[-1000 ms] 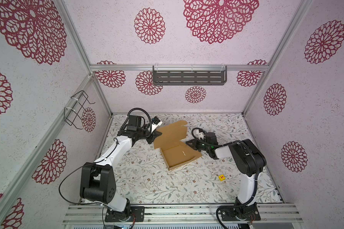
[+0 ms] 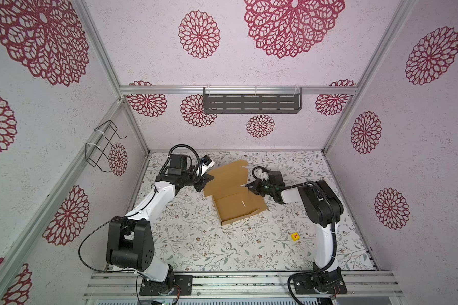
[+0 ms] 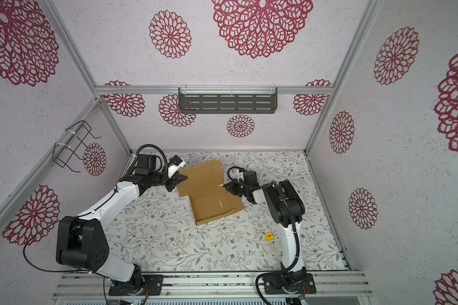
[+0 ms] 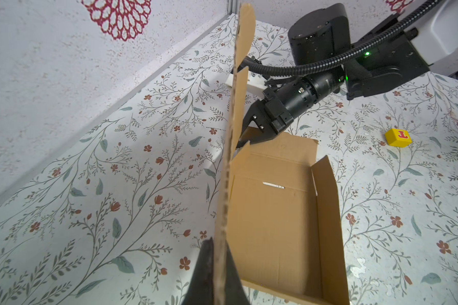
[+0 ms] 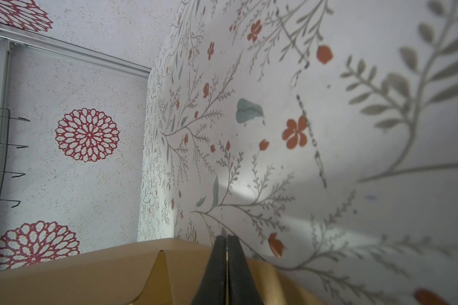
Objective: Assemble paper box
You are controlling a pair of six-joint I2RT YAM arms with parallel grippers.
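The brown cardboard box point(image 2: 239, 204) lies on the table with its tray facing up; its front and left walls stand. Its lid point(image 2: 229, 175) is raised at the back. My left gripper is shut on the lid's thin edge, which runs between its fingers. At the box's back right corner, my right gripper is shut, with no cardboard visible between its fingers. It stands close against the brown cardboard point(image 5: 188, 264), though contact is hard to tell. On the right, a side flap point(image 4: 282, 146) slopes outward.
A small yellow block point(image 2: 295, 236) lies on the table to the front right. Bare patterned table surrounds the box, widest at the front. The right arm point(image 2: 320, 200) reaches in from the right.
My right gripper moved farther back, to the box's back corner. The box has shifted slightly left. My left gripper has hardly moved.
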